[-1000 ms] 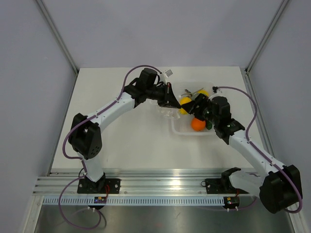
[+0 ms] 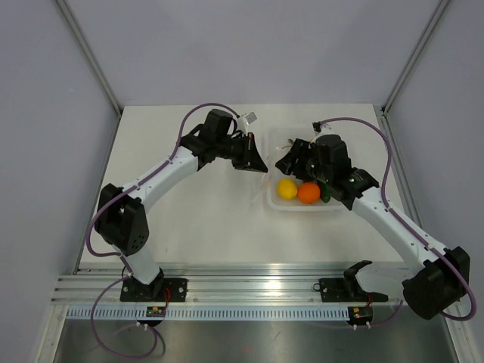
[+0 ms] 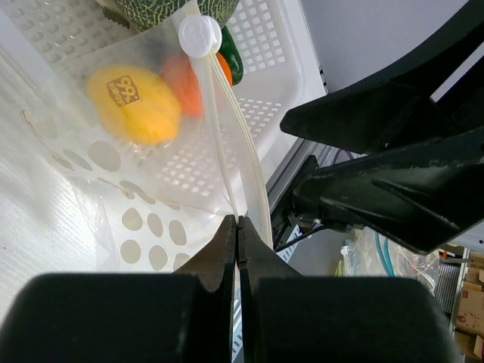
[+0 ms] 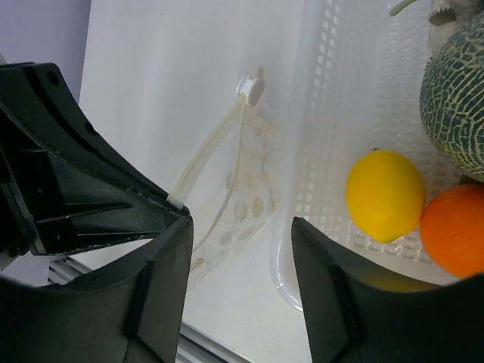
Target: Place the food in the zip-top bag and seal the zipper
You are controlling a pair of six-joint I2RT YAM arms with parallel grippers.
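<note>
The clear zip top bag (image 4: 253, 189) hangs left of the white basket's wall, a white slider (image 4: 252, 91) on its zipper strip. My left gripper is shut on the bag's edge at the zipper end. A yellow lemon (image 4: 386, 197) lies in the basket beside an orange (image 4: 457, 228). Through the clear film, the left wrist view also shows the lemon (image 3: 134, 103), with a dark sticker. Open and empty, my right gripper is above the basket's left edge, close to the bag and the left fingers (image 4: 98, 174).
The white mesh basket (image 2: 271, 203) also contains a netted melon (image 4: 461, 106) and a dark green vegetable (image 3: 232, 57). A yellow reflection in the basket's wall shows partly behind the right finger. Bare table (image 2: 174, 234) lies to the left and in front.
A second ago the lemon was farther back by the right gripper; now it lies lower in the basket. The left gripper has shifted left with the bag, and the right gripper is now left of where it was.
</note>
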